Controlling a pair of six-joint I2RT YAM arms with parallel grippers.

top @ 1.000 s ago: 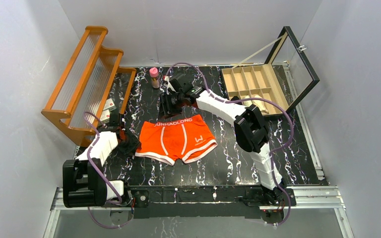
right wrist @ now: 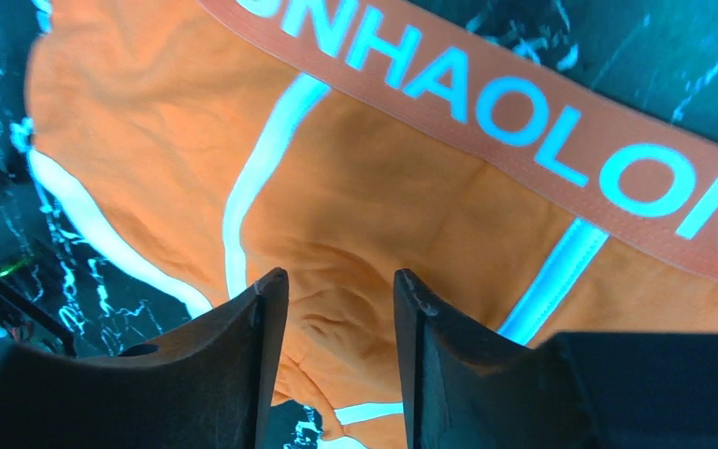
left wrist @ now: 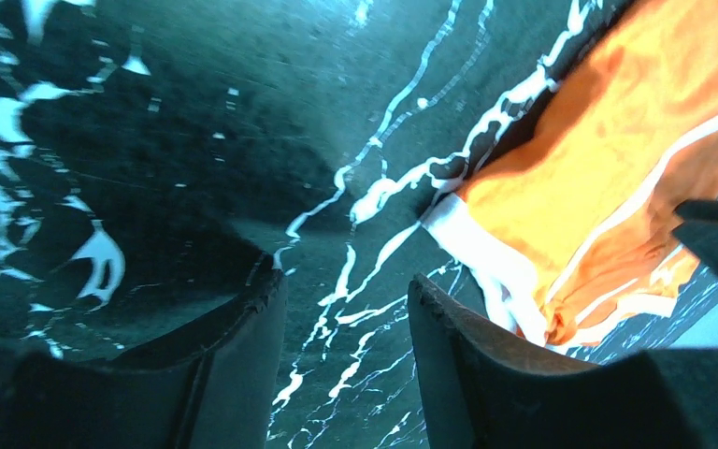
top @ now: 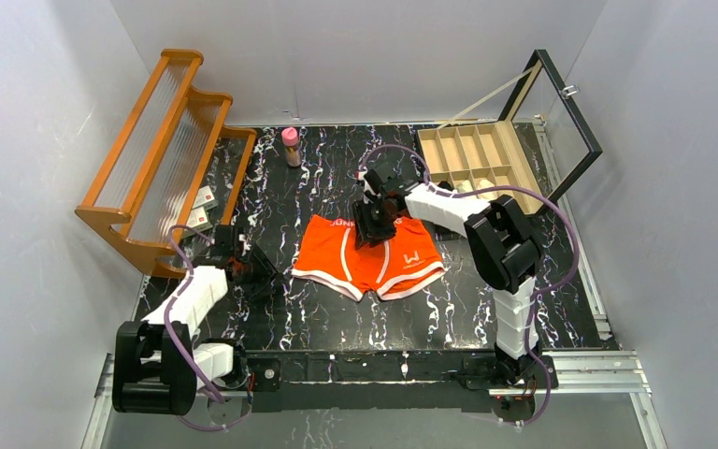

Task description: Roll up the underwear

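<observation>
The orange underwear [top: 394, 271] lies spread on the dark marbled table, waistband toward the back and white-trimmed leg openings toward the front. Over its upper middle is my right gripper [top: 370, 239], pointing down. In the right wrist view, its fingers [right wrist: 268, 327] stand apart above the orange underwear [right wrist: 365, 187], where the fabric is slightly wrinkled; no cloth is clasped. My left gripper [top: 266, 276] is just left of the garment. The left wrist view shows its fingers [left wrist: 252, 346] apart over bare table, with the white-trimmed leg corner of the underwear [left wrist: 514, 234] to their right.
A wooden rack [top: 140, 210] stands at the left, and a pink-capped bottle [top: 291, 147] at the back. The compartment box [top: 467, 150] with its lid raised is at the back right. Table front right is clear.
The underwear has slid to the right across the table. My right gripper came down from behind the waistband onto it and moved right; my left gripper has shifted slightly right.
</observation>
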